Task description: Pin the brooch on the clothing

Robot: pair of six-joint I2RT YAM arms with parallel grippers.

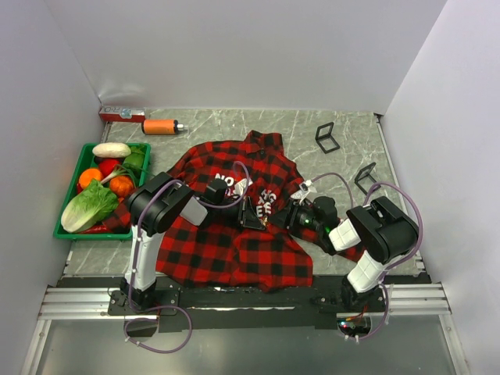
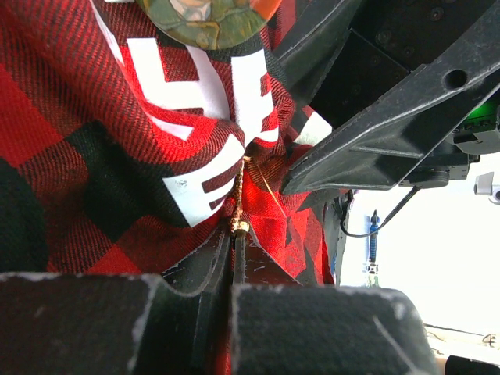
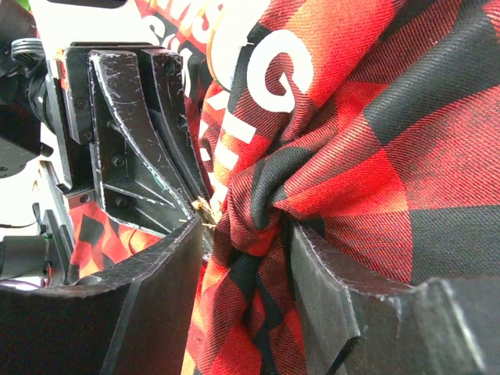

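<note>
Red-and-black checked clothing (image 1: 269, 262) with white lettering lies spread on the table. A small gold brooch (image 2: 240, 226) is pinched at the tips of my left gripper, which is shut on it; a thin gold wire rises from it beside the printed letters. In the right wrist view, the brooch (image 3: 207, 211) sits close to a raised, bunched fold (image 3: 256, 230) of the cloth. My right gripper stands part open, its fingers either side of this fold. Whether the pin passes through the fabric cannot be told.
A round picture disc (image 2: 211, 16) lies on the cloth near the lettering. Vegetables fill a green basket (image 1: 58, 223) at the left. An orange bottle (image 1: 160, 126), a red box (image 1: 123, 114) and two black frames (image 1: 326, 137) stand along the back and right. Both grippers crowd together mid-table.
</note>
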